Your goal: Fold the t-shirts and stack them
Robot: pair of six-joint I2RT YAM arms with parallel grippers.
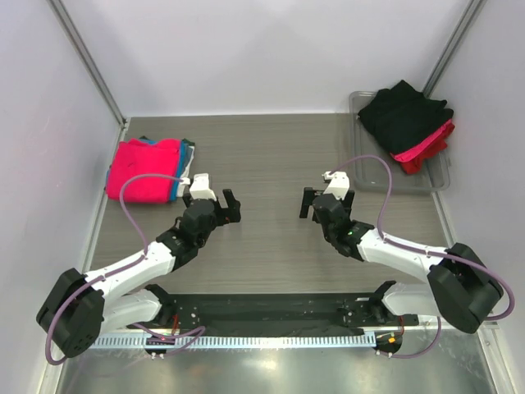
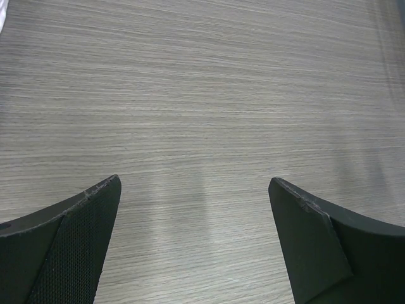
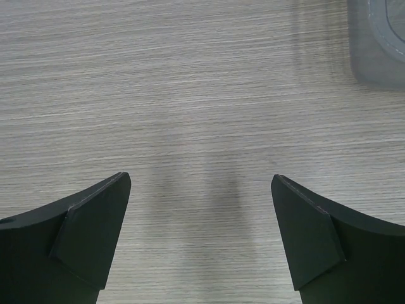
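In the top view, a folded pile of shirts [image 1: 141, 171], red on top with blue and other layers beneath, lies at the left of the table. At the back right, a black shirt [image 1: 400, 116] lies loosely over pink and red shirts [image 1: 422, 149] in a grey bin [image 1: 365, 171]. My left gripper [image 1: 212, 201] hangs over the table just right of the pile; its wrist view shows its fingers apart over bare wood. My right gripper [image 1: 327, 199] is left of the bin, likewise open with only table between its fingers.
The middle of the grey wooden table [image 1: 262, 213] is clear. White walls stand at the back and both sides; the bin's corner [image 3: 373, 63] shows at the top right of the right wrist view.
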